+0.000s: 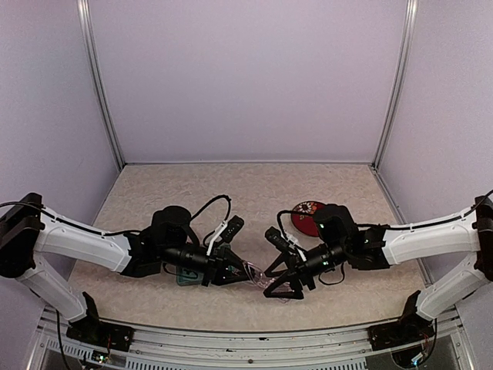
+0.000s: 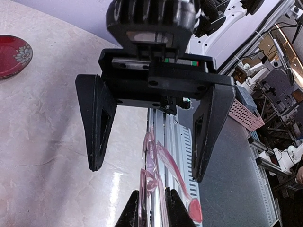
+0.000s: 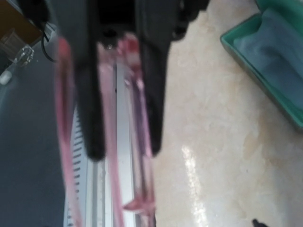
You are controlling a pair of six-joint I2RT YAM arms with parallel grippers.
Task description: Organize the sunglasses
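Pink, clear-framed sunglasses [image 1: 258, 276] are held up between the two arms near the table's front edge. My left gripper [image 1: 245, 271] is shut on them, and in the right wrist view part of the pink frame [image 3: 140, 113] shows between its dark fingers. One slim pink arm runs outside those fingers. Facing it, my right gripper [image 1: 269, 282] stands open around the free end of the sunglasses; in the left wrist view its fingers [image 2: 97, 125] are spread wide, apart from the frame [image 2: 150, 165].
Beside the left gripper is a green case [image 3: 236, 45] with a grey-blue cloth [image 3: 272, 52] inside, partly hidden from above. A red flowered plate [image 1: 305, 225] lies behind the right arm. The back of the table is clear.
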